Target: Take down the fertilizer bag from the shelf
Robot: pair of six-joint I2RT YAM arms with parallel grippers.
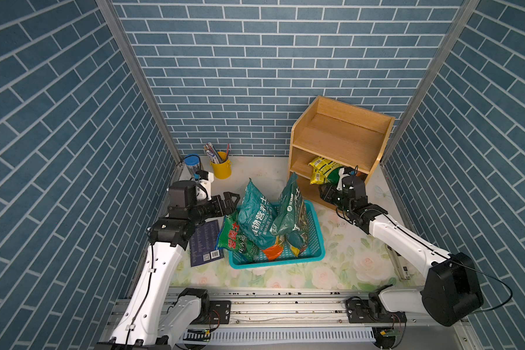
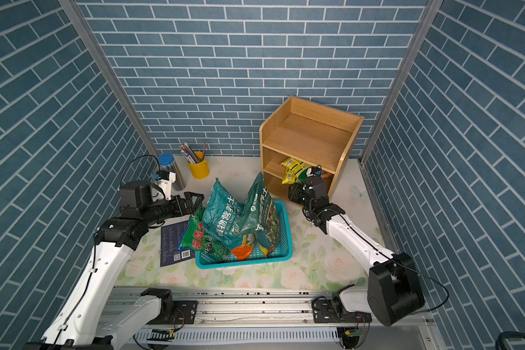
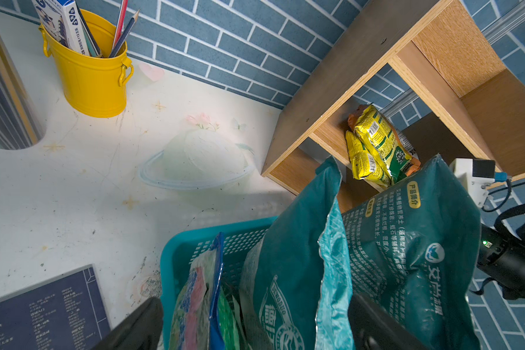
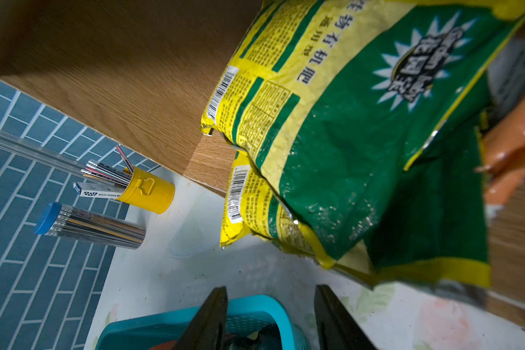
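Note:
Two yellow-and-green fertilizer bags (image 4: 355, 128) lie one on the other on the wooden shelf's (image 4: 99, 87) middle board, jutting past its front edge. In the top left view the yellow bag (image 1: 319, 169) is partly hidden by the right arm. My right gripper (image 1: 326, 192) is in front of the shelf, below the bags; in the right wrist view its fingers (image 4: 214, 312) are apart, with nothing between them. My left gripper (image 1: 232, 201) hovers over the left side of the basket, its fingers (image 3: 137, 326) wide apart. Bags show beyond them, not gripped.
Teal bags (image 1: 257, 217) and a green bag (image 1: 239, 236) fill the turquoise basket (image 1: 318, 236) in front of the shelf. A yellow pencil bucket (image 1: 221, 169) and a blue-lidded jar (image 2: 166, 160) stand back left. A dark sheet (image 1: 204, 248) lies left of the basket.

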